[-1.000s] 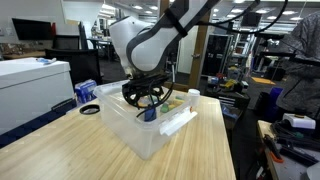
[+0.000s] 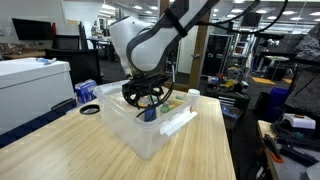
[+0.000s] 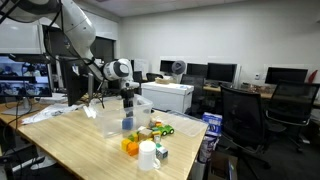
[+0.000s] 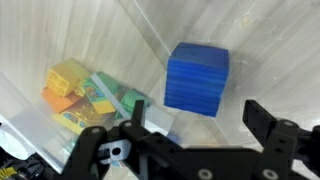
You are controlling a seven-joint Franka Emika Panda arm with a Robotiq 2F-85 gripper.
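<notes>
In the wrist view a blue block (image 4: 196, 80) lies inside the clear plastic bin (image 4: 255, 20). My gripper stands open, its black fingers apart at the lower left and lower right, with the block ahead of the gap and nothing held. Exterior view 1 has the gripper (image 2: 150, 100) over the bin (image 2: 135, 130), pointing down, with the blue block (image 2: 150, 114) just below it. From the other side, the blue block (image 3: 128, 123) shows through the bin's wall.
Several coloured blocks (image 4: 70, 75) lie outside the bin's wall on the table. A white cup (image 3: 147, 156) and a green toy (image 3: 166, 130) stand near them. A black ring (image 2: 90, 109) lies beside the bin. The wooden table (image 2: 70, 150) is bare at the front left.
</notes>
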